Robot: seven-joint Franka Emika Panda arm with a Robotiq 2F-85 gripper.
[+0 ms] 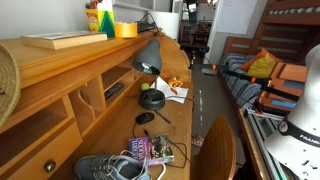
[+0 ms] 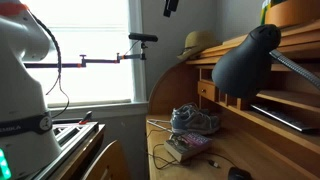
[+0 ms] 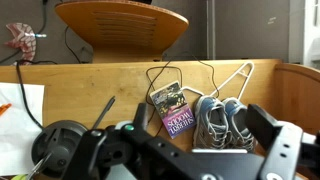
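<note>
My gripper hangs high over the wooden desk with its fingers open, and no object shows between its fingers. In the wrist view a small book with a colourful cover [image 3: 172, 108] lies on the desk below it. Just right of the book sits a pair of grey shoes [image 3: 210, 125], partly hidden by my right finger. From the side, the book [image 2: 186, 145] rests in front of the shoes [image 2: 195, 120]. A black round object [image 3: 62, 148] is at the lower left of the wrist view; it also stands midway along the desk [image 1: 152, 100].
A grey lamp shade [image 1: 148, 55] juts over the desk. A dark mouse [image 1: 145, 118] and loose cables lie near the book. White paper [image 3: 28, 100] is at the left. A wooden chair [image 3: 122, 25] stands by the front edge; shelves line the back, with a straw hat [image 2: 201, 42].
</note>
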